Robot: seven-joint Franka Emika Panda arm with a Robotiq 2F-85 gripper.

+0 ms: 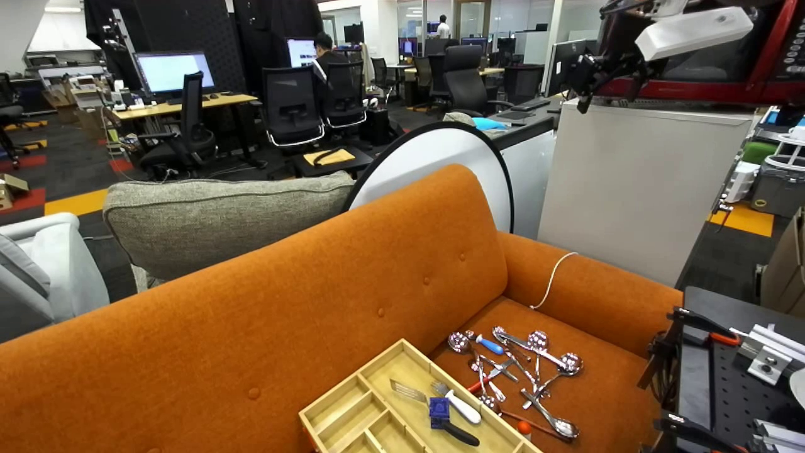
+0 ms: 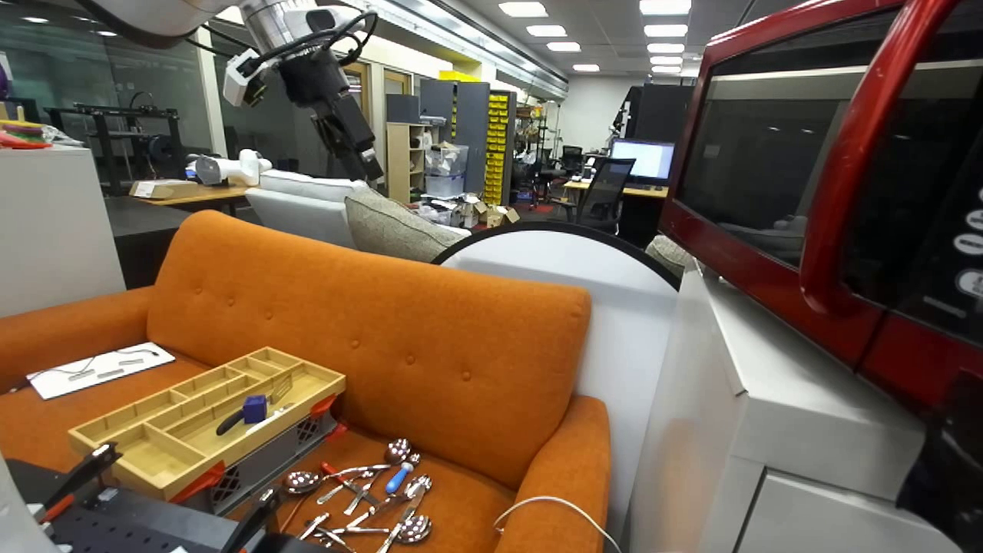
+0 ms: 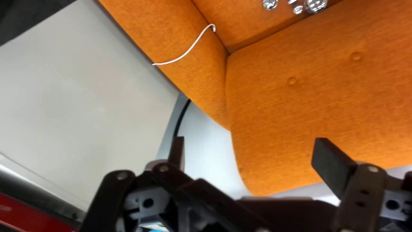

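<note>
My gripper is open, its two dark fingers wide apart with nothing between them. In exterior view 1 the gripper hangs high at the upper right, in front of the red microwave. Far below it, several metal utensils lie in a loose pile on the sofa seat, one with a blue handle. A wooden drawer tray to their left holds a slotted turner, a white-handled fork and a blue block. Only a few shiny utensil heads show at the top of the wrist view.
The orange sofa fills much of the wrist view. A white cable lies over its armrest. The microwave stands on a pale cabinet beside the sofa. A round white reflector leans behind the backrest.
</note>
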